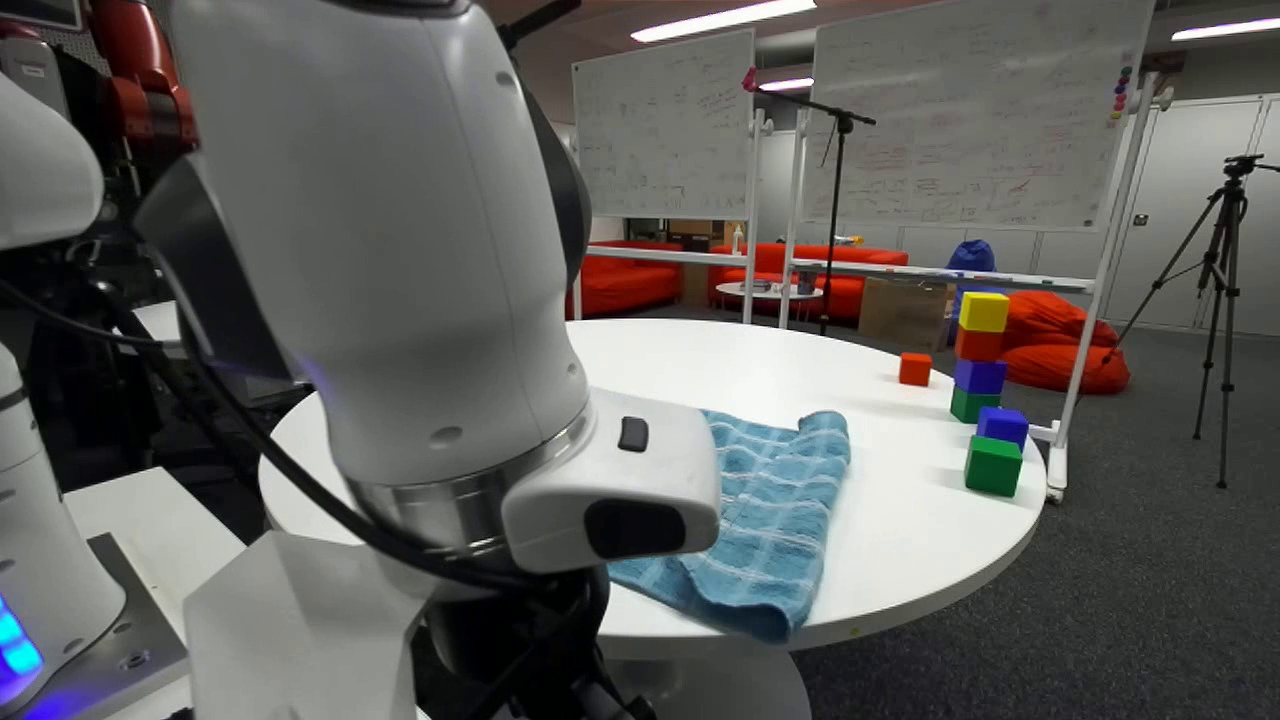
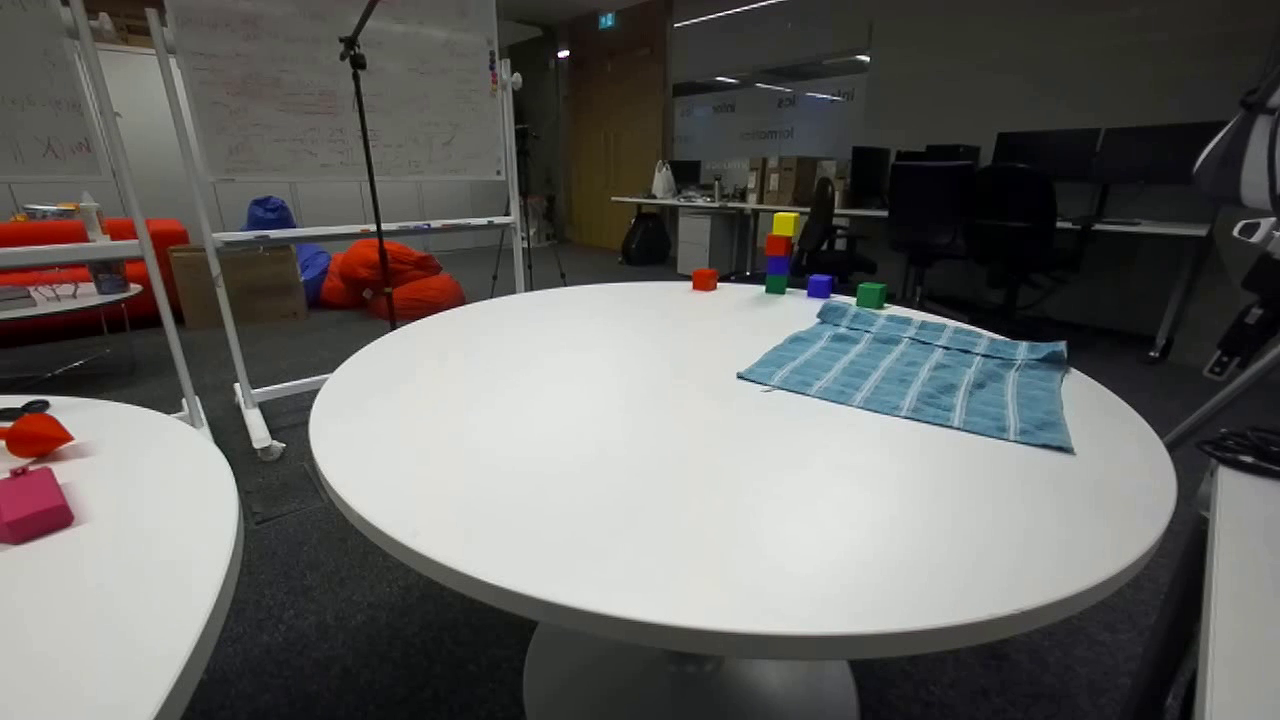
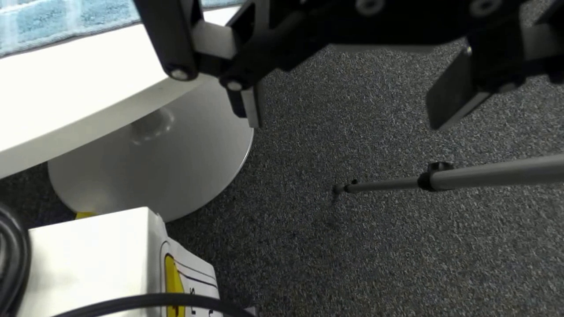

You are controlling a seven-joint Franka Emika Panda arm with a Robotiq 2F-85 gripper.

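My gripper is open in the wrist view, its fingers wide apart over bare carpet with nothing between them. It hangs off the table's edge, clear of the cloth. A blue checked cloth (image 2: 924,370) lies on the round white table (image 2: 540,480), with a fold along its far side in exterior view 2. In exterior view 1 my arm (image 1: 396,276) hides much of that cloth, and the fingertips are out of sight there. At the table's far side stands a stack of blocks, yellow (image 1: 984,312) on top, then red, blue and green.
Beside the stack are a loose red block (image 1: 914,368), a blue block (image 1: 1003,425) and a green block (image 1: 993,466). A white box (image 3: 100,253) and a grey pole (image 3: 497,173) show near my gripper. Much of the tabletop is bare.
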